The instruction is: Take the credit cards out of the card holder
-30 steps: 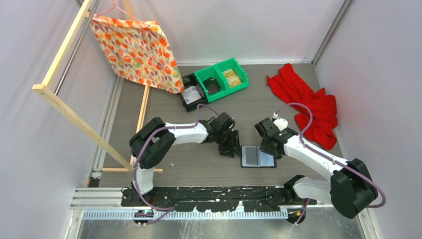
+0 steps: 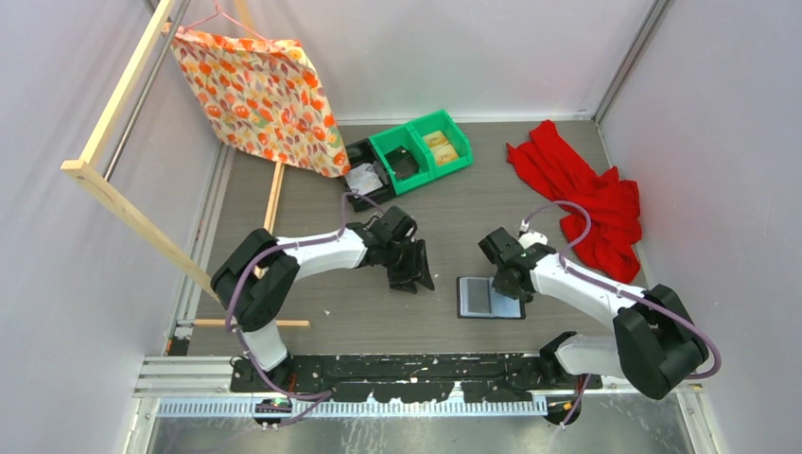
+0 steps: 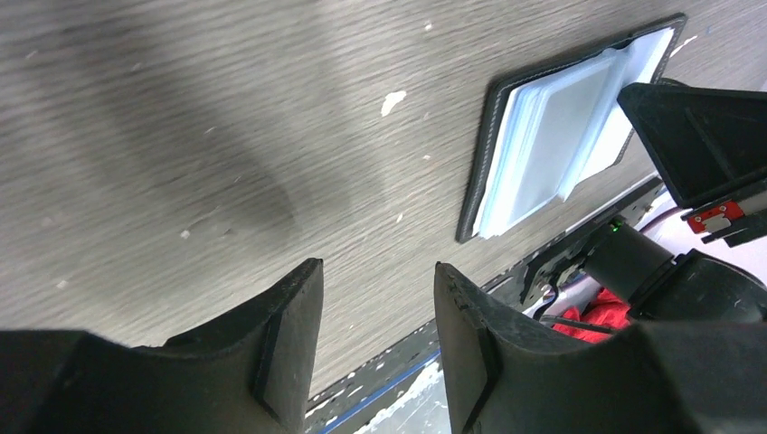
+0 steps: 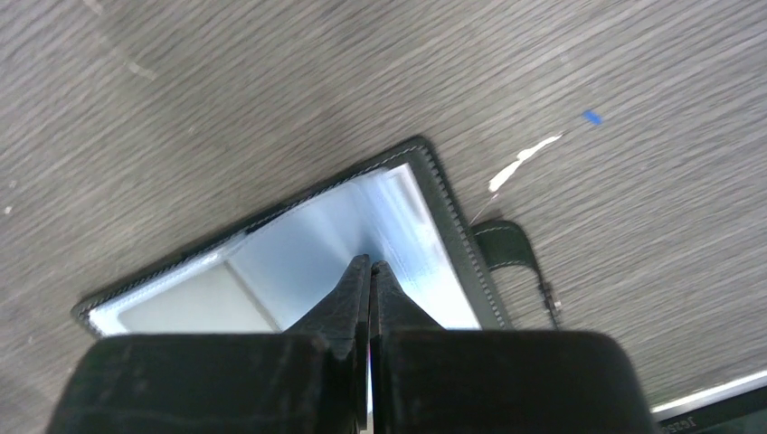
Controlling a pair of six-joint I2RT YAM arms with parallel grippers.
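Note:
The card holder (image 2: pixel 478 297) lies spread out on the table, its black stitched cover and clear, bluish sleeves facing up. In the left wrist view the card holder (image 3: pixel 561 127) is at the upper right, and I cannot make out a separate card in its sleeves. Left of it, my left gripper stands open over bare table, with nothing between its fingers. My right gripper is shut over the right-hand part of the card holder (image 4: pixel 326 249); nothing shows between its fingertips. Whether they touch the sleeve is unclear.
At the back stand green bins (image 2: pixel 437 142) and a black bin (image 2: pixel 362 180) holding items. A red cloth (image 2: pixel 582 199) lies to the right. A patterned cloth (image 2: pixel 260 99) hangs from a wooden frame (image 2: pixel 142 213) on the left. Open table lies around the card holder.
My left arm has drawn back to the left, away from the card holder. The right arm has shifted slightly, its gripper staying over the holder. The holder has not visibly moved.

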